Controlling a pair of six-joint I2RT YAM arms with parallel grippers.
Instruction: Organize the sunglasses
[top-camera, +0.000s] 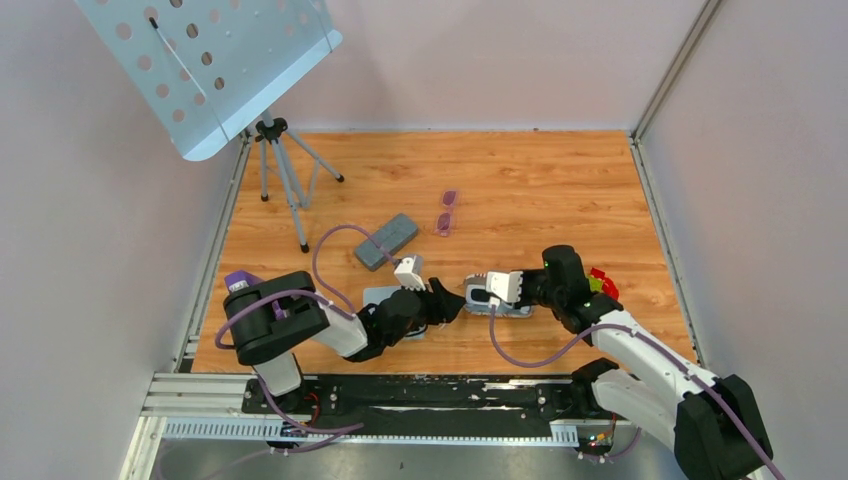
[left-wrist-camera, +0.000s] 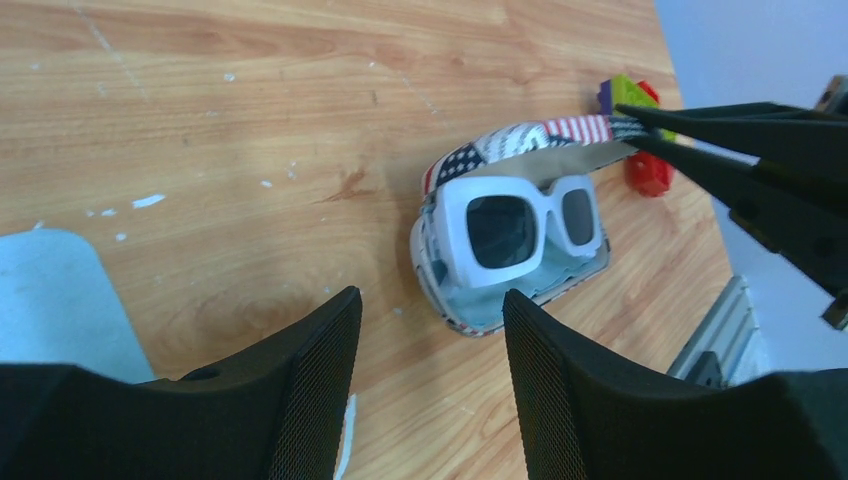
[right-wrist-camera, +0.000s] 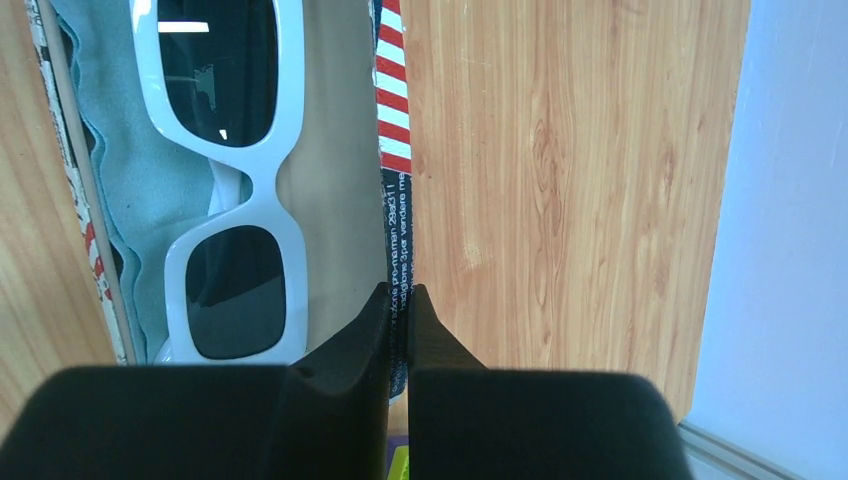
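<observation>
White sunglasses (left-wrist-camera: 492, 230) with dark lenses lie in an open case (left-wrist-camera: 478, 326) lined in light blue, at the front right of the table. My right gripper is shut on the case lid's striped and dark edge (right-wrist-camera: 396, 150), and the lid stands raised behind the glasses. To the left of the case, my left gripper is part open, its fingers (left-wrist-camera: 330, 360) apart with only table showing between them. Pink sunglasses (top-camera: 446, 213) rest farther back on the table. A closed grey case (top-camera: 387, 241) lies left of them.
A light blue cloth (left-wrist-camera: 60, 300) lies flat, partly under the left arm. Near the right arm is a red and green object (top-camera: 601, 282). A purple holder (top-camera: 242, 281) is mostly hidden by the left arm. The table's back right is clear.
</observation>
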